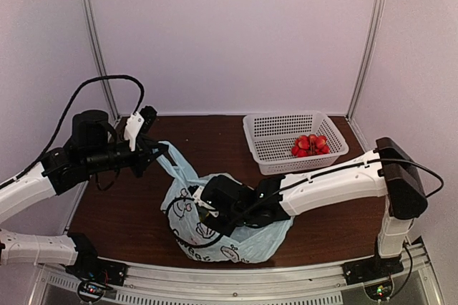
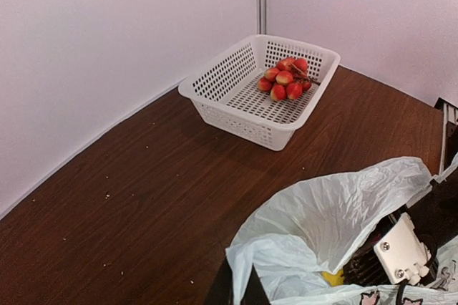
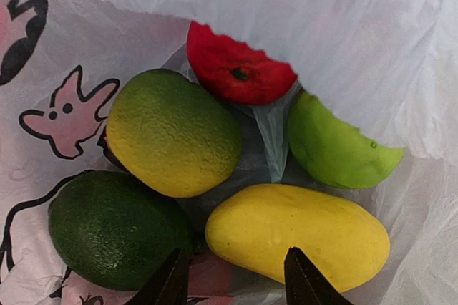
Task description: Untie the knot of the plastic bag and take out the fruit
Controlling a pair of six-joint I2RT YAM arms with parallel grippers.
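In the top view, my left gripper (image 1: 159,149) is shut on a handle of the pale blue plastic bag (image 1: 243,249). Its fingers pinch the bag film (image 2: 250,255) at the bottom of the left wrist view. My right gripper is down inside the bag, fingers apart, with no fruit visibly clamped. Just past its fingertips are a yellow fruit (image 3: 300,233) and a dark green fruit (image 3: 118,230). Farther in lie a yellow-green mango-like fruit (image 3: 174,133), a red fruit (image 3: 232,69) and a bright green fruit (image 3: 336,144), the last two partly covered by film.
At the back right stands a white perforated basket (image 1: 261,149) holding a cluster of small red fruit (image 1: 310,145); much of its floor is bare. Brown table (image 1: 207,137) lies clear left of the basket. My right arm spans the table in front of it.
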